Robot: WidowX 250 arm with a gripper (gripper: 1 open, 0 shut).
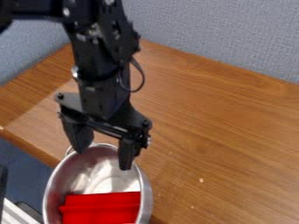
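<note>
My black gripper [103, 144] hangs open over the far rim of an oval metal pot [142, 197] at the lower left, its two fingers apart. In the pot lies a bright red object [100, 208], filling the near part, with bare pale metal behind it.
The wooden table [222, 140] is clear to the right and behind. A padded grey wall [222, 35] runs along the back. A dark blue gap and a pale edge show at the lower left beside the pot.
</note>
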